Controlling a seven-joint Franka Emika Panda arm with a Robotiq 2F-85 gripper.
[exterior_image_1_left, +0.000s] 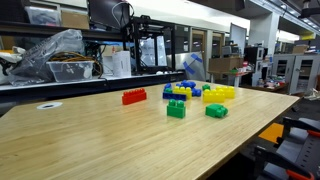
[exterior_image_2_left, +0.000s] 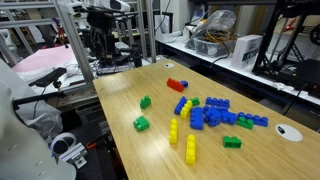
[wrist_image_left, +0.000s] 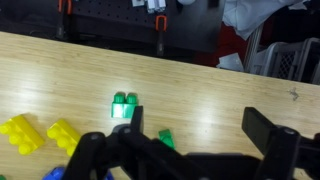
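Note:
My gripper is open, with its two dark fingers wide apart in the wrist view and bare wood and a small green piece between them. It hangs high above the table, clear of every brick. One green brick (wrist_image_left: 124, 106) lies left of the fingers, and another green piece (wrist_image_left: 166, 138) shows by the lower edge of the gripper. Exterior view 2 has two green bricks (exterior_image_2_left: 141, 123) near the table's edge and three more green bricks (exterior_image_2_left: 232, 142) farther right. A red brick (exterior_image_2_left: 177, 85) lies apart from two yellow bricks (exterior_image_2_left: 191, 150) and a cluster of blue bricks (exterior_image_2_left: 212, 115).
A white round disc (exterior_image_1_left: 50, 105) lies on the left of the wooden table (exterior_image_1_left: 80, 140), where much of the surface is bare. Behind the table, plastic bins (exterior_image_1_left: 70, 70) stand on a shelf. A dark frame (wrist_image_left: 200, 35) runs along the table's edge.

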